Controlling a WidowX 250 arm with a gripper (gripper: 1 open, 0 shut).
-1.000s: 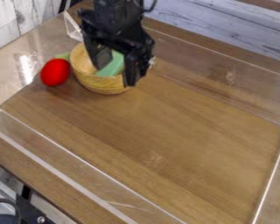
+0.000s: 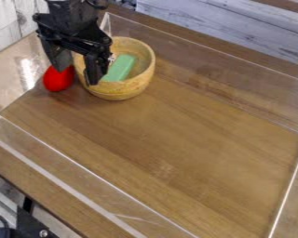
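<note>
My black gripper (image 2: 78,58) hangs at the upper left, its fingers spread open over the left side of a wooden bowl (image 2: 134,85). A green object (image 2: 120,67) lies inside the bowl. A red object (image 2: 57,81) sits on the table just left of the bowl, partly behind my gripper. Whether the fingers touch anything cannot be told from this view.
The wooden table (image 2: 189,158) is clear across the middle, right and front. A pale plank wall (image 2: 246,20) stands behind it at the back. The table's left edge runs close beside the red object.
My gripper has moved left, from over the bowl's middle toward the red object, uncovering more of the bowl's right side.
</note>
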